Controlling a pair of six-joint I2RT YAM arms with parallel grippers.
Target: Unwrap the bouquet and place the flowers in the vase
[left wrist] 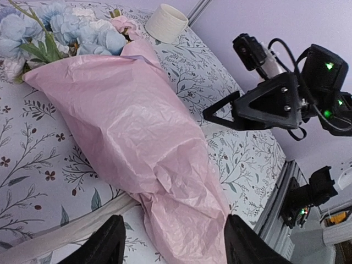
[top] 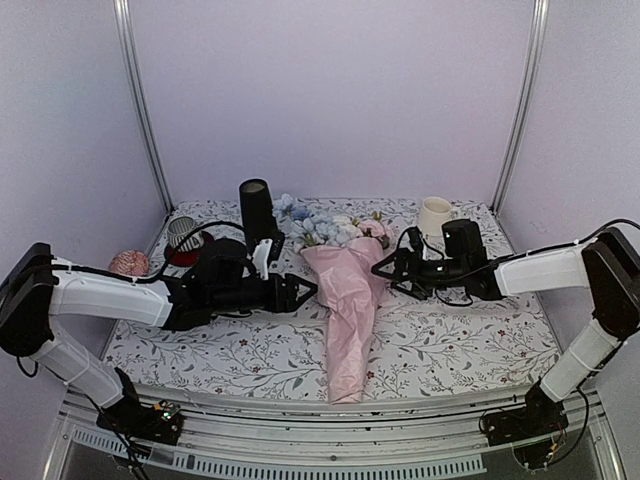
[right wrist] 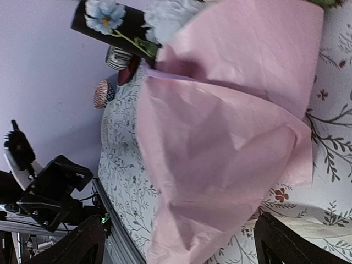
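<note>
The flowers (top: 330, 226), blue, white and pink, lie at the back middle, their lower part wrapped in pink paper (top: 350, 300) running to the table's front edge. Behind my left arm stands a tall dark vase (top: 256, 205), upright with its mouth up. Just left of the wrapping is my left gripper (top: 308, 291); its fingers (left wrist: 107, 242) stand apart in the left wrist view, with no grip on the paper visible. On the other side, my right gripper (top: 388, 272) is open close to the paper, its fingers (right wrist: 278, 242) spread wide with nothing held.
A pale ribbon (left wrist: 71, 228) lies loose from under the wrapping. A cream mug (top: 434, 215) stands at back right. At left are a striped cup (top: 184, 233), a red saucer (top: 186, 258) and a pink round object (top: 129, 263). Front left and right are bare.
</note>
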